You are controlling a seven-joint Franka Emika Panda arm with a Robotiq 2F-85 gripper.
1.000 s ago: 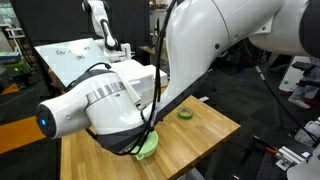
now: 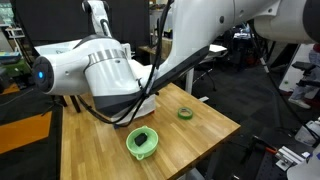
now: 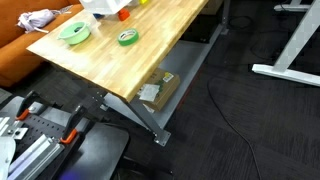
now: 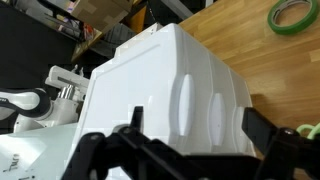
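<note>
A white box-like container (image 4: 150, 85) with rounded ridges on its side fills the middle of the wrist view. My gripper is open, its dark fingers (image 4: 263, 128) spread at either side of the ridged end; contact cannot be made out. In exterior view 1 the arm hides most of the container and the gripper itself. Exterior view 2 shows part of the white container (image 3: 106, 5) at the top edge. A green bowl (image 2: 150, 147) with something dark inside stands near the table's front, and a roll of green tape (image 2: 185, 113) lies to its right.
Bare wood on the table (image 3: 150, 55) surrounds the tape roll. Below the tabletop, a cardboard box (image 3: 160, 90) sits on a shelf. The table's right edge (image 2: 232, 128) drops off to dark floor.
The arm has risen and swung back in exterior view 1, uncovering more of the green bowl. Bowl and tape roll have stayed in place.
</note>
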